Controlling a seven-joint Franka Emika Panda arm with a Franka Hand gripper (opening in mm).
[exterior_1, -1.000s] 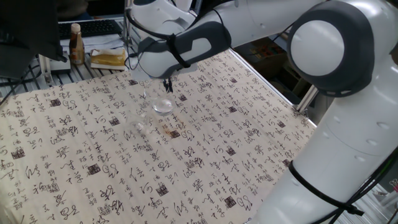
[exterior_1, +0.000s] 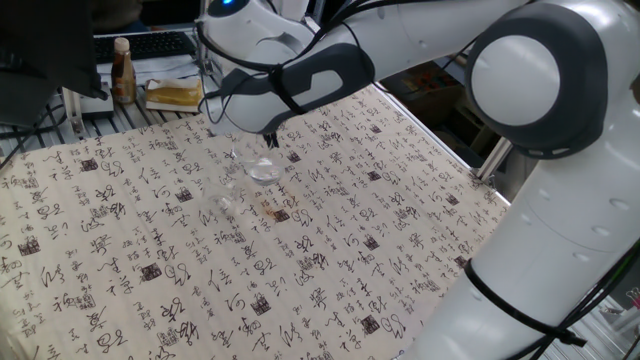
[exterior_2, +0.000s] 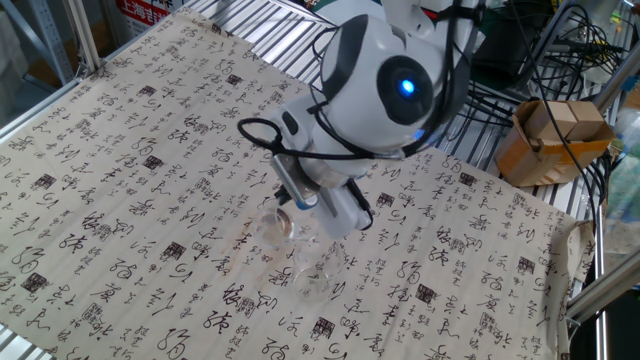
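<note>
A clear glass or cup is over the cloth just below my gripper in the first exterior view. From the second exterior view, the same clear glass appears tilted, close under the dark fingertip of my gripper. Whether the fingers touch or hold it is unclear, as the hand covers most of them. A second clear vessel, faint against the print, is nearer that camera. The first view shows this clear vessel to the left of the glass.
A cream cloth with black calligraphy covers the table, mostly bare. A brownish stain marks it near the glass. Beyond its back edge are a sauce bottle and a yellow packet. An open cardboard box stands on the slatted rack.
My hand has tilted and lowered slightly in the first exterior view. The clear glass beneath it has shifted a little and its tilt looks different. The other vessel has stayed put.
</note>
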